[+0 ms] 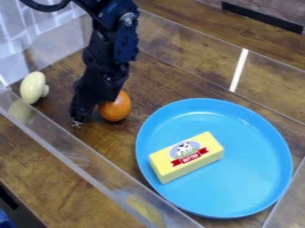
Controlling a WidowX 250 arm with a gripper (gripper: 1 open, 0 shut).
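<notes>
My black gripper (86, 109) is low over the wooden table at the left of the camera view, right beside an orange ball-shaped object (114, 107), which is partly covered by it. The fingers are dark and bunched close together; I see nothing between them. A blue plate (244, 174) lies at the right with a yellow butter box (187, 155) on it. A pale egg-shaped object (35, 87) lies to the left of the gripper.
A clear low wall (95, 165) runs diagonally along the front left. Bare wood (191, 67) stretches behind the plate, with a white strip (238, 69) on it at the back right.
</notes>
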